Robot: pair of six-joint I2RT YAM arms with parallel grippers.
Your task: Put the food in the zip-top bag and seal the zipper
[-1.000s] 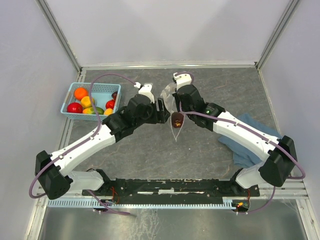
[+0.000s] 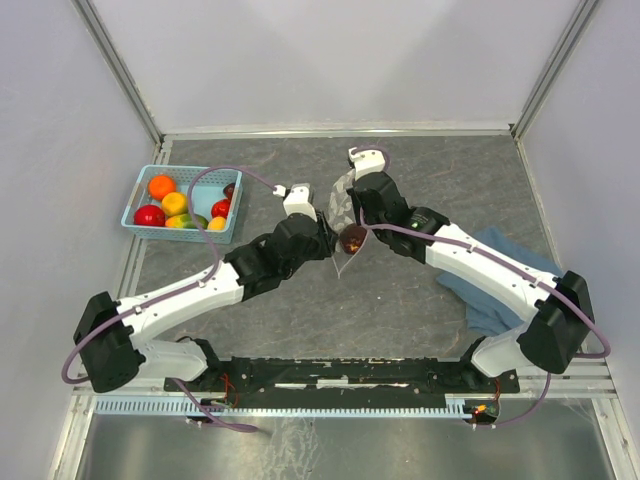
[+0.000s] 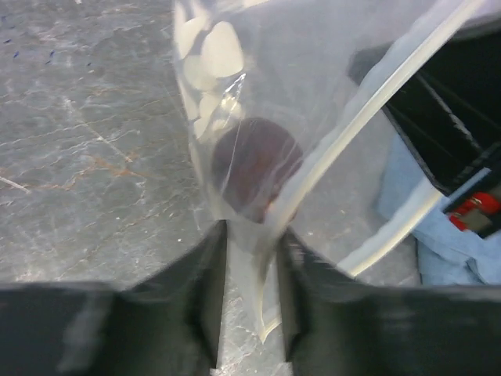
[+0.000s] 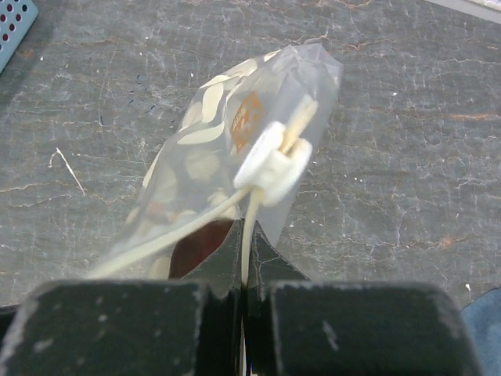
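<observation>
A clear zip top bag (image 2: 338,210) stands in the middle, with a dark reddish food item (image 2: 352,238) inside. My right gripper is shut on the bag's rim beside the white zipper slider (image 4: 272,163). My left gripper is at the bag's near lower edge, its blurred fingers partly apart around the plastic; whether they grip it is unclear.
A light blue basket (image 2: 140,205) of fruit and vegetables sits at the left. A crumpled blue cloth (image 2: 485,300) lies at the right. Bare table surrounds the bag.
My left gripper has moved slightly down along the bag's near edge, its wrist turned. The bag's lower part has shifted slightly; the right arm stays put.
</observation>
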